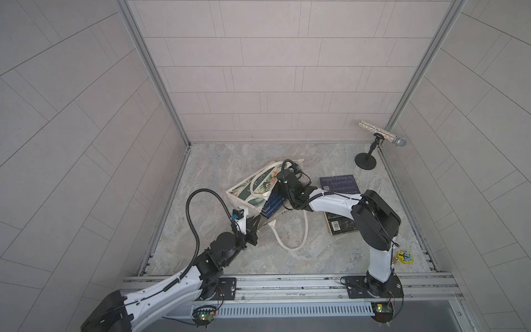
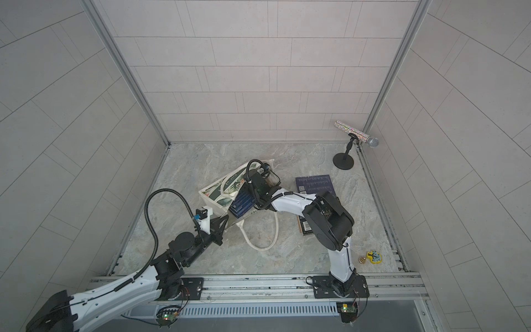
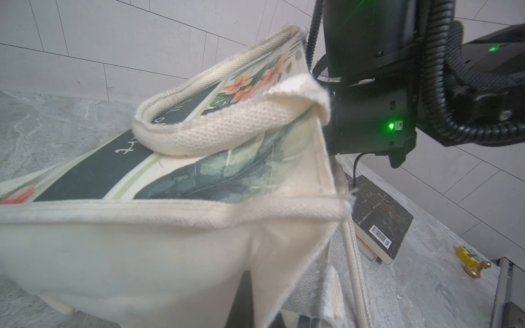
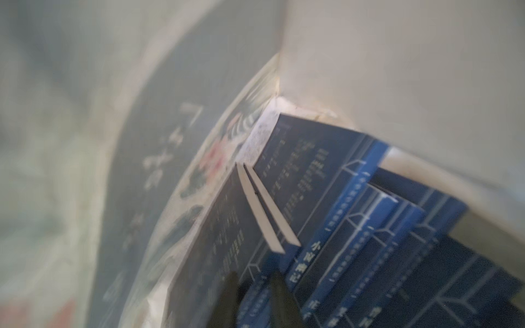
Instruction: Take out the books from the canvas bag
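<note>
The printed canvas bag lies on its side mid-table. Inside, several blue books are stacked at a tilt; one has white page edges toward the camera. My right gripper reaches into the bag's mouth, its fingers part open over the blue books; whether anything is between them is unclear. My left gripper is shut at the bag's near left end, its dark fingertips against the white canvas in the left wrist view; any cloth between them cannot be made out.
Books lie right of the bag. A microphone on a black stand stands at the back right, a small yellow object at the front right. The table's left side is clear.
</note>
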